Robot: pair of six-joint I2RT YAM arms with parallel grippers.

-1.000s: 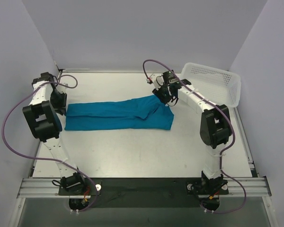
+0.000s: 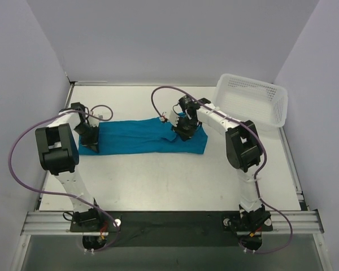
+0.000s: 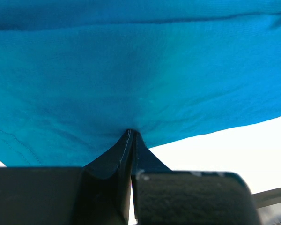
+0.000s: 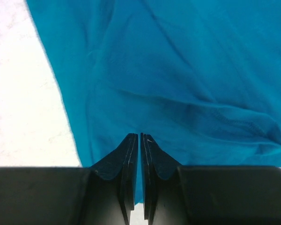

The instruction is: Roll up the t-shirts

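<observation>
A blue t-shirt [image 2: 135,137] lies spread across the white table, its right part creased and partly folded. My left gripper is down on the shirt's left end, shut with fabric pinched at its tips. Above the shirt's right part is my right gripper, its fingertips close together with a narrow gap; no fabric shows raised between them. In the top view the arm hides part of the cloth beneath it.
A white plastic basket [image 2: 251,100] sits at the back right of the table. The front half of the table is clear. Grey walls bound the sides and back.
My left gripper has moved right and down onto the shirt's left end. My right gripper has moved left and toward the table's front over the creased part.
</observation>
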